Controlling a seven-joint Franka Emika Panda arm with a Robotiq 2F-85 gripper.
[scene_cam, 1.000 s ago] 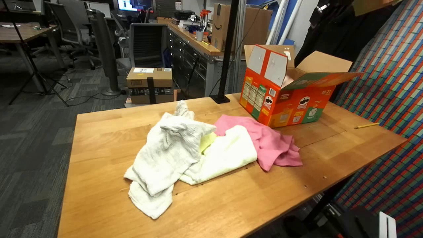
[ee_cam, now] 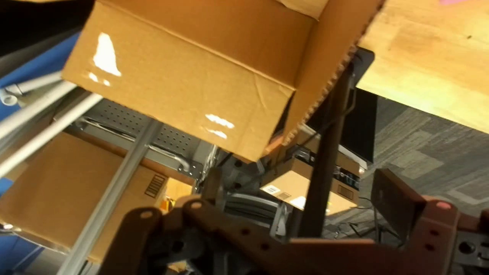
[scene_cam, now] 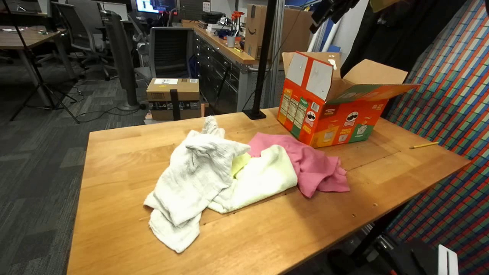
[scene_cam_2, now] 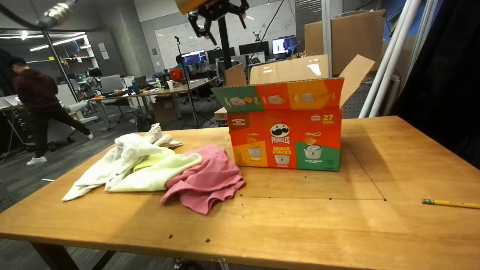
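Note:
My gripper is open, high above the table and over the rear of the open cardboard box, with nothing between its fingers. In the wrist view its two fingers stand wide apart. The orange Pringles box rests on the table with its flaps spread; its inside is only partly seen. To the box's left lies a heap of cloths: a pink cloth nearest the box, a pale yellow-green cloth in the middle, and a white cloth at the far end, overlapping one another.
A black post rises from the table's back edge, close to the box. On the right of the table lies a yellow pencil. Bare wood is free along the table's front and on its right side.
In exterior view 1 the gripper has moved left, from above the box's right side to nearer its middle, still high up. Cloths and box look unmoved.

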